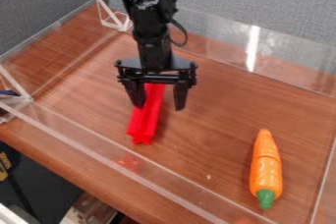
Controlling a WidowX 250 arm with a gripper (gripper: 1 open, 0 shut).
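Observation:
My black gripper [157,92] is open in the middle of the camera view, its two fingers hanging low on either side of the far end of a red elongated block [143,123]. The block lies lengthwise on the wooden table, pointing toward the front. Whether the fingers touch it I cannot tell. An orange toy carrot [265,165] with a green tip lies at the front right, apart from the gripper.
Clear low walls border the wooden table [203,149]. The middle and back right of the surface are otherwise clear. Some unclear items sit beyond the left edge and below the front left edge.

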